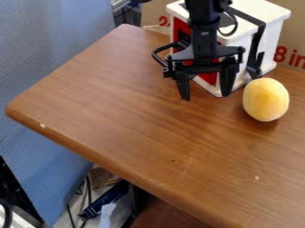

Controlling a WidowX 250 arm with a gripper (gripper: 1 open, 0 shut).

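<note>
My black gripper [204,88] hangs at the upper middle of the camera view, over the back part of the wooden table, with its fingers pointing down and apart, nothing visible between them. To its right, a yellow round object [266,100], resembling a peach, rests on the table, apart from the gripper. Directly behind the gripper stands a white box [262,27] with a red front, partly hidden by the arm.
The wooden table [131,120] is clear across its left and front parts. Its left edge borders a blue-grey fabric panel [48,71]. Cardboard [290,53] stands behind the box. Cables and loose items lie below the table at lower left.
</note>
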